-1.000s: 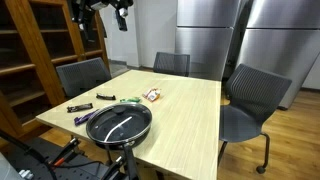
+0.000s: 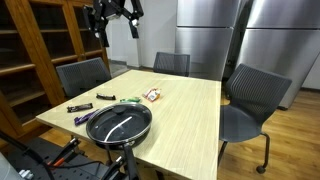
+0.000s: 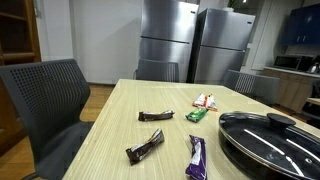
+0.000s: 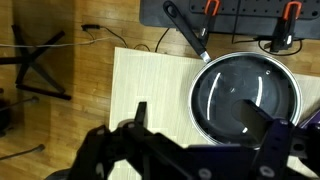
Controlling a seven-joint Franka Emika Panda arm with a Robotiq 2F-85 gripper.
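My gripper (image 2: 119, 36) hangs high above the table, its fingers spread with nothing between them. In the wrist view the gripper looks down over a round black pan (image 4: 228, 75) with a dark, apparently glass lid; part of it is hidden by the gripper. The pan (image 2: 119, 124) sits at the table's near-left corner, its handle (image 2: 130, 161) pointing toward the robot base. Beyond it lie two dark-wrapped bars (image 3: 145, 147), a purple-wrapped bar (image 3: 197, 158), a green packet (image 3: 196, 115) and a red-and-white packet (image 3: 205, 101).
Pale wood table (image 2: 190, 115) is bare over its right half and far end. Dark chairs stand around it, one on the right (image 2: 250, 105) and one at the far end (image 2: 172, 64). Cables and clamps (image 4: 210, 15) sit by the robot base.
The gripper has shifted a little to the right and turned slightly in exterior view 1. The pan and the wrapped items have stayed put.
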